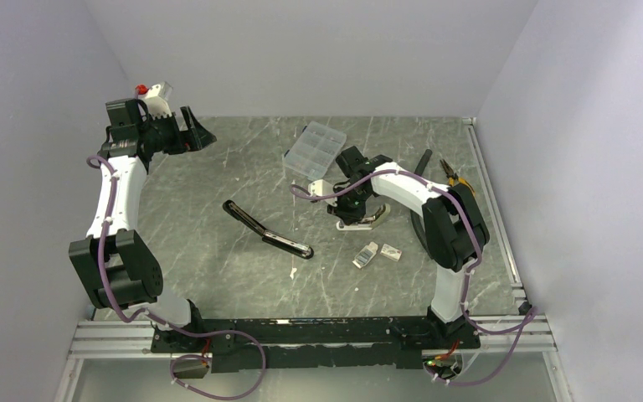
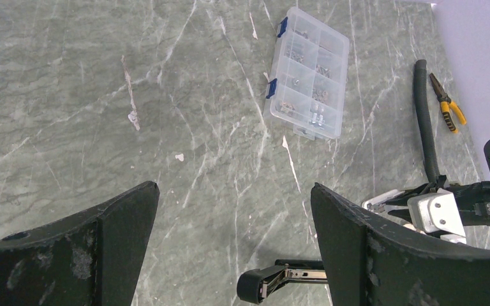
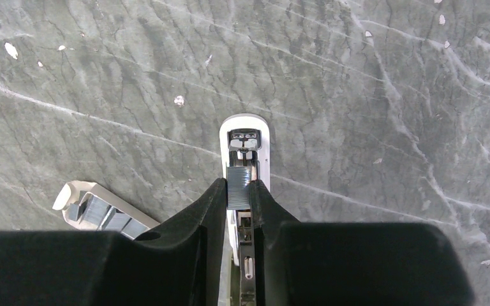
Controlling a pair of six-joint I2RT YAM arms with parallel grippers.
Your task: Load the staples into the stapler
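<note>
A stapler with a white base (image 3: 263, 137) lies opened out under my right gripper. A grey strip of staples (image 3: 238, 182) sits between the right fingertips, lined up over the stapler's metal channel. Both fingertips are close against its sides; whether they grip it or just flank it cannot be told. In the top view the right gripper hides much of this stapler (image 1: 353, 227). My left gripper (image 1: 201, 128) stands open and empty, raised at the far left, well away from the stapler.
A second, black stapler (image 1: 268, 231) lies opened out at mid-table. An opened staple box (image 1: 366, 255) and a small white box (image 1: 391, 252) sit in front of the right gripper. Farther back are a clear compartment case (image 1: 315, 151), a dark tube (image 1: 423, 162) and pliers (image 1: 455, 174).
</note>
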